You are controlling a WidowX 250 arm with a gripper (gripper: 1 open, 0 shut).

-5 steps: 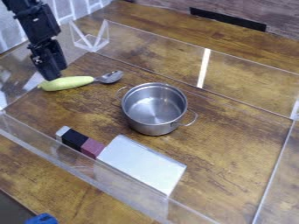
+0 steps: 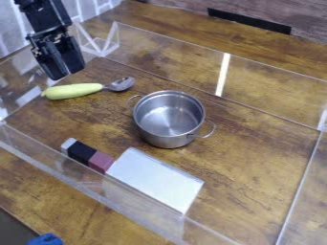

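Note:
My black gripper (image 2: 56,59) hangs at the upper left, open, above a pale yellow-green elongated object (image 2: 71,91) lying on the wooden table. The object's right end is a metal spoon (image 2: 120,84) bowl. A steel pot (image 2: 170,119) with two loop handles stands empty near the middle.
Clear plastic panels surround the work area. A cleaver with a dark-and-maroon handle (image 2: 90,155) and a pale rectangular blade is at the front. A blue object (image 2: 45,239) is at the bottom left corner. The wood right of the pot (image 2: 255,144) is clear.
My gripper has shifted to the right from the far left edge. The objects on the table have not visibly moved.

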